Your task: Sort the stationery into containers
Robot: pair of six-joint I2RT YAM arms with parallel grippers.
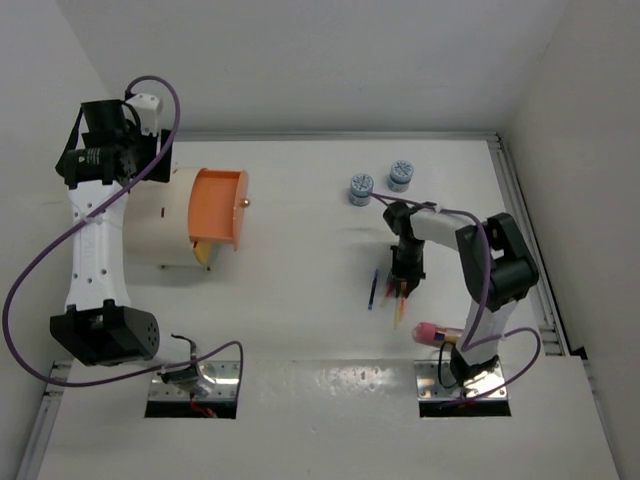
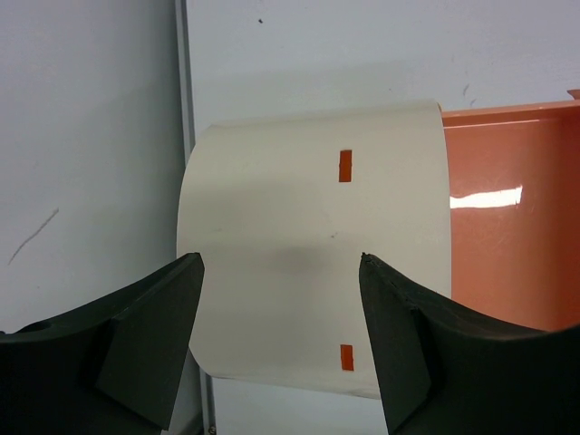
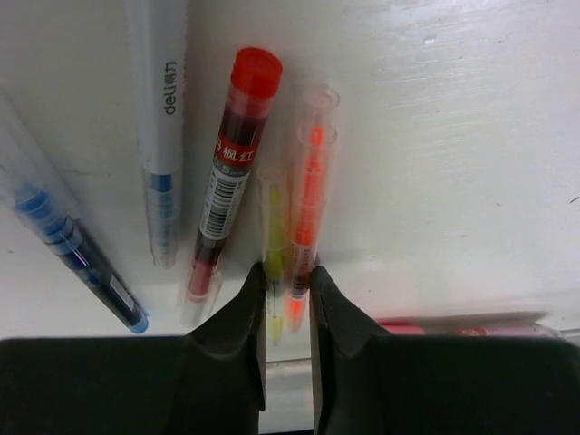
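My right gripper is low over the pens, fingertips closed in around two thin clear tubes, a yellow pen [image 3: 275, 222] and an orange pen [image 3: 310, 181]. Beside them lie a red pen [image 3: 231, 154], a white deli pen [image 3: 159, 109] and a blue pen [image 3: 91, 272]. My left gripper stands open above the cream-sided container [image 2: 299, 236], whose orange drawer [image 1: 215, 205] faces the table's middle.
Two pale blue cylinders [image 1: 362, 186] [image 1: 400, 172] stand at the back right. A pink pouch or case [image 1: 436, 332] lies at the front right. The table's middle [image 1: 300, 250] is clear.
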